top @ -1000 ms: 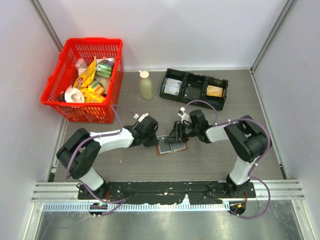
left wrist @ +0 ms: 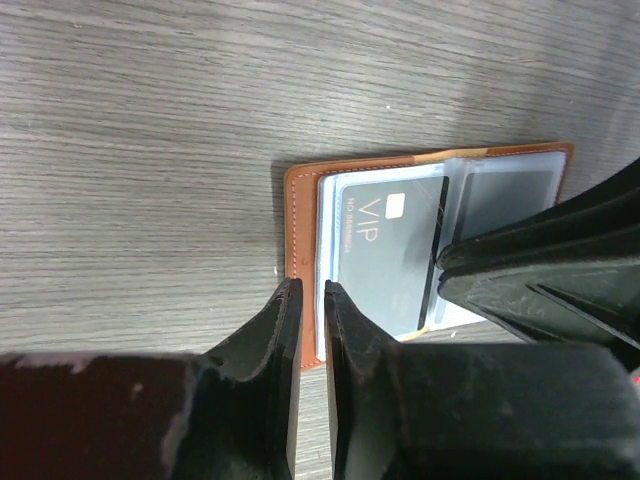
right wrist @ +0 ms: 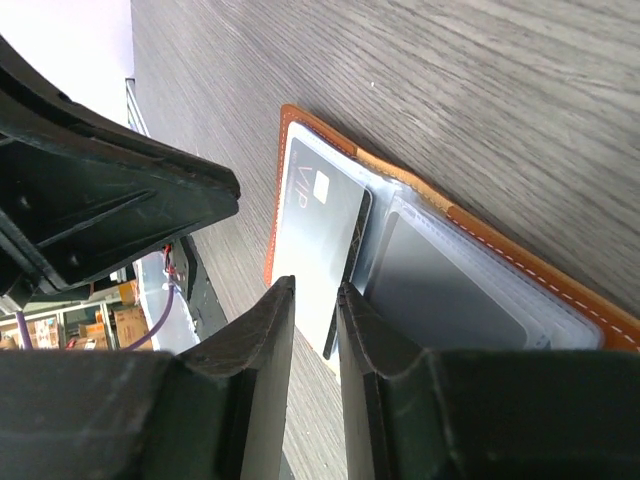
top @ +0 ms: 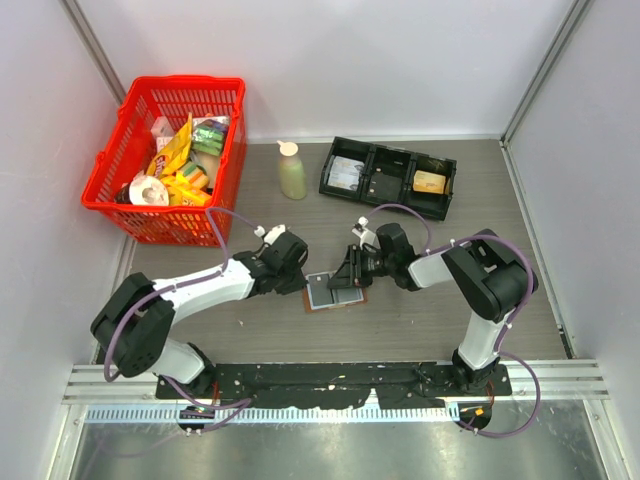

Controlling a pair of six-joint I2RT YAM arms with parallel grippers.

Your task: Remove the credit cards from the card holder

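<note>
The open brown leather card holder [left wrist: 300, 220] lies on the table with grey cards in clear sleeves; a card marked VIP [left wrist: 385, 250] is in its left half, a second grey card [right wrist: 440, 290] in the other. My left gripper is shut at the holder's left edge, nothing visible between its fingers. My right gripper is over the holder at the VIP card, its fingertips slightly apart; whether anything is between them I cannot tell.
A red basket [top: 225, 170] of packaged items stands back left, a bottle [top: 292, 175] and a black compartment tray [top: 388, 180] at the back. The table around the holder is clear.
My left arm has moved leftward, and the card holder has shifted slightly left with it. The right gripper has moved only slightly.
</note>
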